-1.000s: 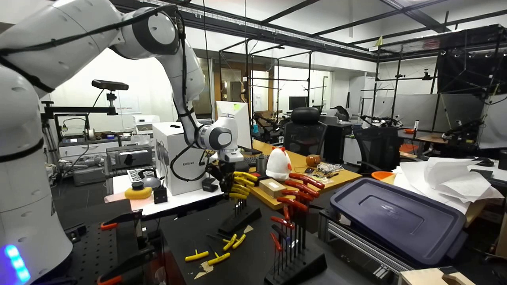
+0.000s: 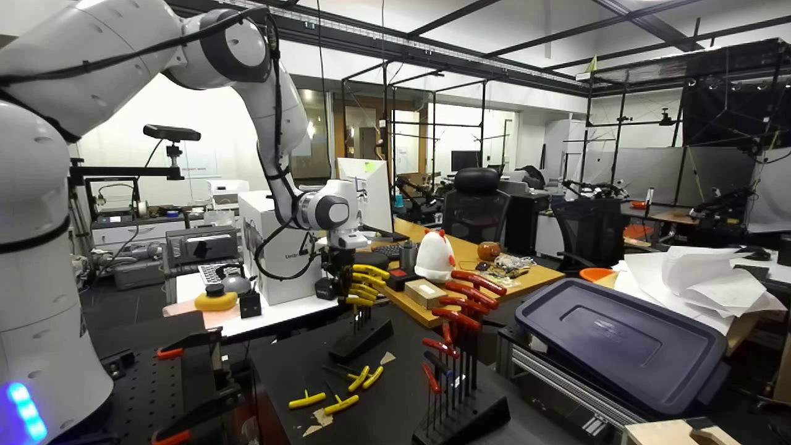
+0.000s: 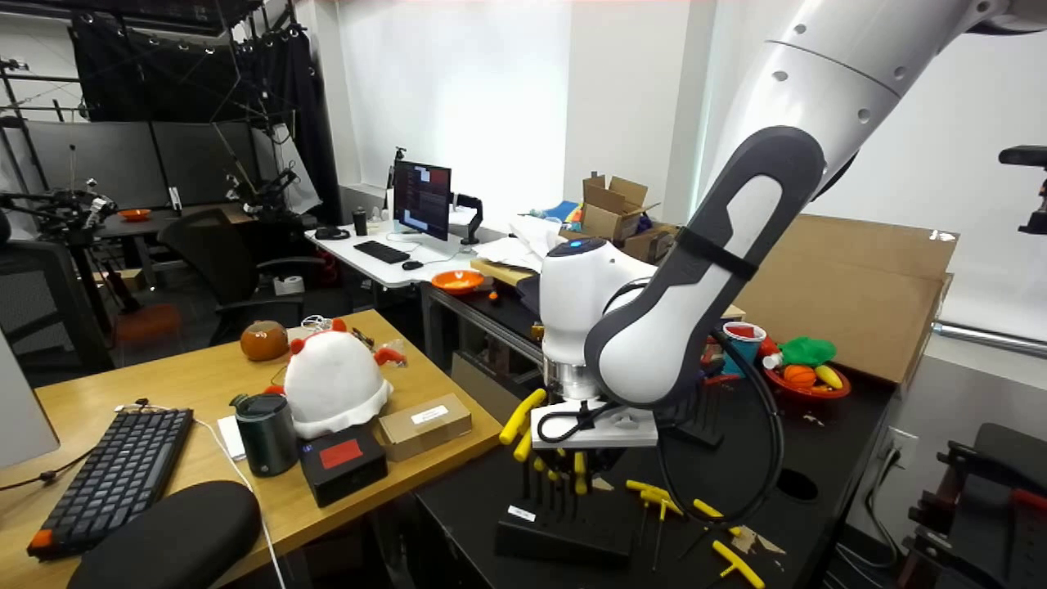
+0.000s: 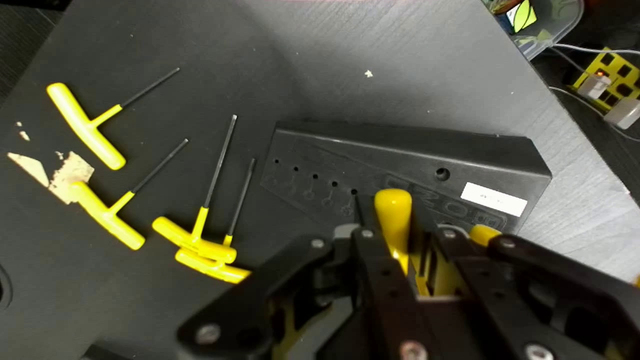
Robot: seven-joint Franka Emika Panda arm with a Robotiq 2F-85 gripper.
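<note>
In the wrist view, my gripper is shut on a yellow T-handle, which shows between its dark fingers. Beneath it is the black tool stand, several of its small holes empty. More yellow handles are clustered at the gripper above the stand in exterior view 1. How far the held key's shaft sits in the stand is hidden. Several loose yellow T-handle keys lie on the dark table, among them one key at the far left and an overlapping pair beside the stand.
A second stand with red-handled keys rises near the table's front. Behind is a wooden desk with a small cardboard box and a white plush toy. Bare tabletop borders the yellow-key stand.
In exterior view 1, the arm and gripper have shifted left. The black stand and its yellow-handled keys have moved left too. The loose keys on the table stay where they were.
</note>
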